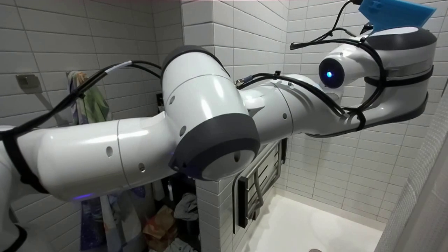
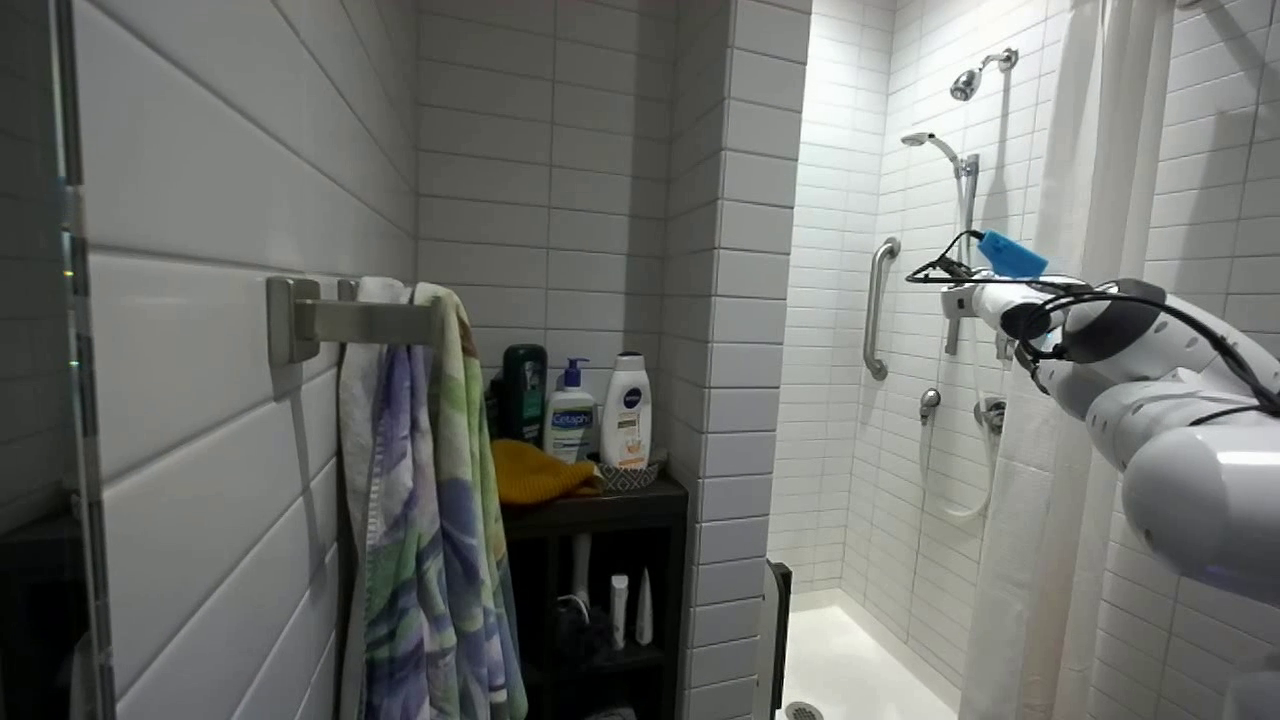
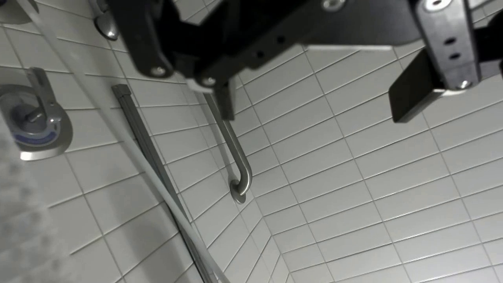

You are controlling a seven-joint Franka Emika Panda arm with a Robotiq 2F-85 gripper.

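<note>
In the wrist view my gripper is open, its two dark fingers wide apart and only white wall tiles visible behind the gap. Nothing is held. Beyond the left finger (image 3: 227,101) a steel grab bar (image 3: 238,158) runs along the wall, farther off than the fingertips. At the left of that view sits a round shower valve with a lever (image 3: 35,118). The arm (image 2: 1152,396) reaches into the shower stall from the right in exterior view 2. Both exterior views leave the fingers hidden or too small to make out.
A pale shower curtain (image 2: 1056,396) hangs close beside the arm. In exterior view 1 a folded seat (image 1: 262,180) is on the stall wall. A hand shower (image 2: 930,140) and a shower head (image 2: 966,84) are mounted above. Shelf bottles (image 2: 626,414) stand well away.
</note>
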